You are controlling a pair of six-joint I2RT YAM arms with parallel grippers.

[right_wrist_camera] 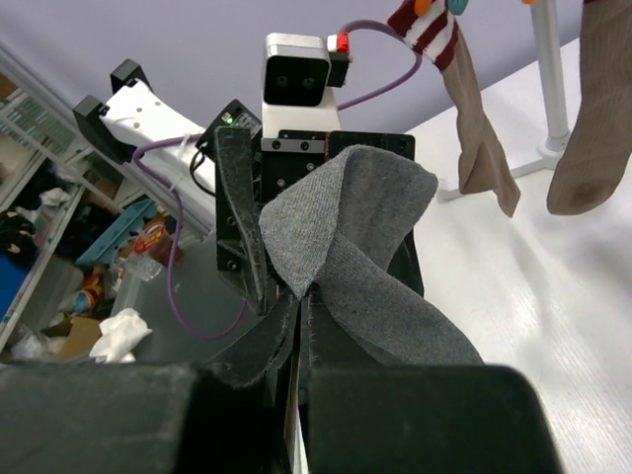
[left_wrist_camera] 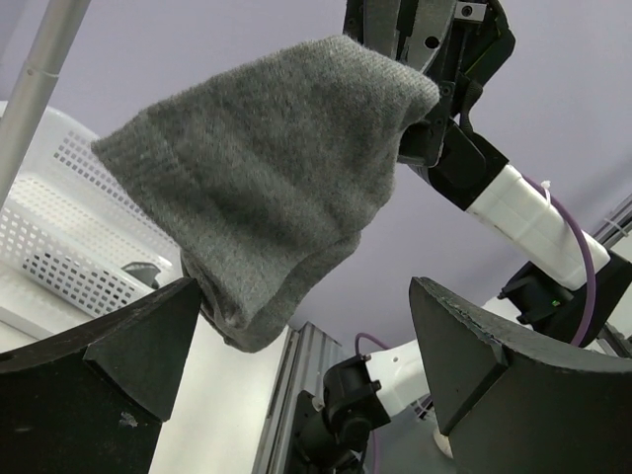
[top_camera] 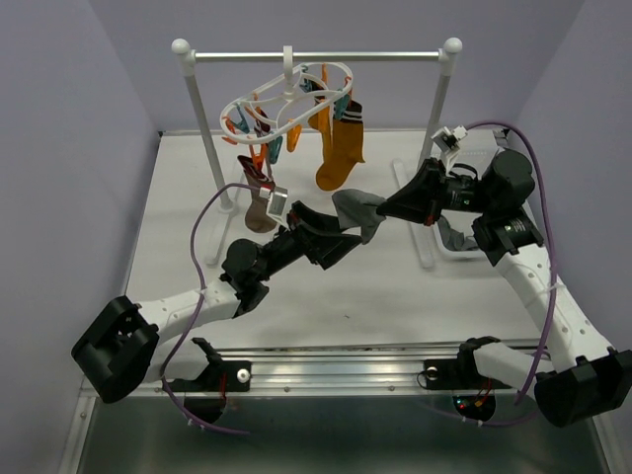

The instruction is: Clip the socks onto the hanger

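A grey sock [top_camera: 357, 211] hangs from my right gripper [top_camera: 387, 207], which is shut on it. In the left wrist view the sock [left_wrist_camera: 267, 168] fills the space in front of my left gripper, whose fingers stand open with nothing gripped. In the right wrist view the sock [right_wrist_camera: 365, 237] droops from the shut fingertips, with my left gripper behind it. The round white hanger [top_camera: 287, 109] with coloured clips hangs from the rail, carrying mustard socks [top_camera: 343, 148] and brown socks [top_camera: 260, 207].
A white basket [left_wrist_camera: 69, 247] with grey socks stands at the back right, beside the rack's post [top_camera: 434, 109]. The rail [top_camera: 365, 56] spans the back. The front of the white table [top_camera: 355, 296] is clear.
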